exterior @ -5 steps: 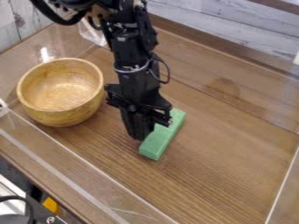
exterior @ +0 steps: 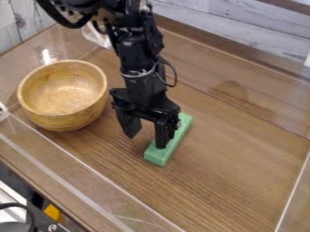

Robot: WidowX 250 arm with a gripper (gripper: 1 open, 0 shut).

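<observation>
My black gripper point(exterior: 145, 127) hangs low over the wooden table, its fingers open, one on the left and one on the right reaching down onto the green block point(exterior: 165, 153). The green block lies lengthwise, angled from lower left to upper right, partly covered by the gripper. Whether the fingers touch it is unclear. A tan bowl point(exterior: 63, 110) sits to the left of the gripper.
The wooden table point(exterior: 242, 136) is clear on the right and in front. White plank walls border the back. Clutter with cables and a yellow item lies off the table's lower left edge.
The fingers have spread apart since a second ago. The bowl and block look nearly unmoved.
</observation>
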